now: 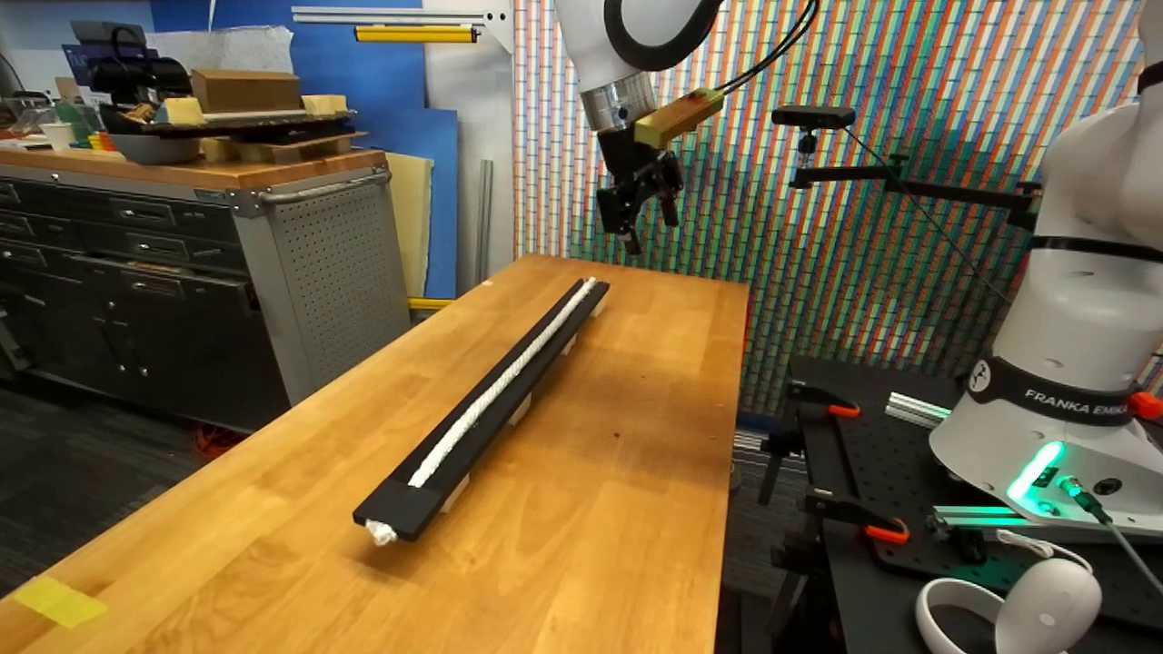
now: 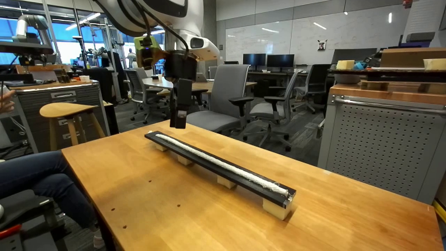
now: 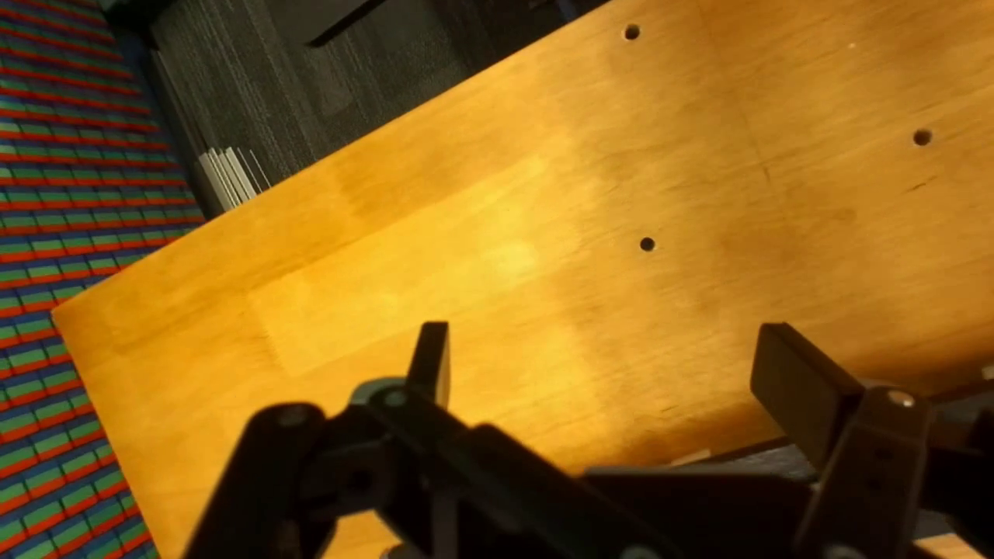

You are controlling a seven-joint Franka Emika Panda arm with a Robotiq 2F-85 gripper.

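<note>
A white rope (image 1: 507, 380) runs lengthwise along a long black board (image 1: 398, 506), with one end poking out at the near tip. In the second exterior view the same rope (image 2: 221, 163) lies along the board (image 2: 205, 163), which rests on small wooden blocks (image 2: 275, 208). My gripper (image 1: 651, 231) hangs in the air over the far end of the table, above and apart from the board. Its two fingers stand wide open in the wrist view, nothing between them (image 3: 596, 359). Only a dark strip of the board's edge shows there, mostly hidden behind the gripper body.
The wooden table (image 1: 611, 512) is bare right of the board, apart from small holes. Yellow tape (image 1: 60, 600) marks its near left corner. A camera on a bracket (image 1: 812, 116) stands right of the arm. In the second exterior view, a seated person's leg (image 2: 46, 175) is beside the table.
</note>
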